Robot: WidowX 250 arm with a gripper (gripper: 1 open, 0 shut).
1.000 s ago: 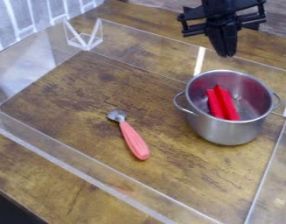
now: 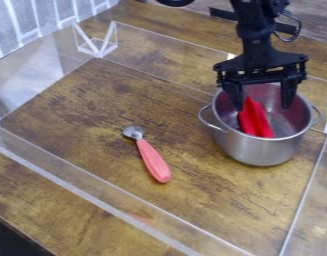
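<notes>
A steel pot (image 2: 259, 147) with side handles stands on the wooden table at the right. A red object (image 2: 253, 120) lies inside it, partly hidden. My black gripper (image 2: 259, 93) hangs over the pot with open fingers reaching down at its rim and opening, either side of the red object's upper end. A pink-handled tool (image 2: 151, 157) with a metal head, perhaps a scoop or peeler, lies left of centre on the table.
Clear plastic walls edge the work area at left and front. A clear plastic corner piece (image 2: 96, 42) sits at the top left. The middle and left of the table are mostly free.
My gripper has come down from above the back of the table to the pot's opening. The pot and pink tool look unmoved.
</notes>
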